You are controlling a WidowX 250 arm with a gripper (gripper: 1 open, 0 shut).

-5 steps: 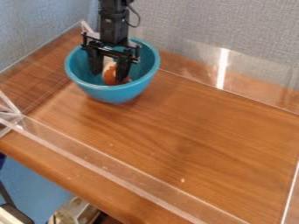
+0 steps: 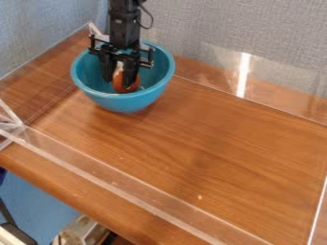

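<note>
My black gripper [image 2: 124, 71] reaches down from the top into a teal bowl [image 2: 147, 96] at the upper left of the wooden table. It is shut on an orange object [image 2: 125, 84] inside the bowl, which the fingers partly hide, so its shape is unclear.
The wooden table [image 2: 205, 163] is bare to the right of and in front of the bowl. Grey walls stand behind and to the left, with clear plastic strips along the table's edges. Below the front left edge is a blue surface.
Over the last second the gripper has closed its fingers on the orange object within the bowl. The bowl stands in about the same place.
</note>
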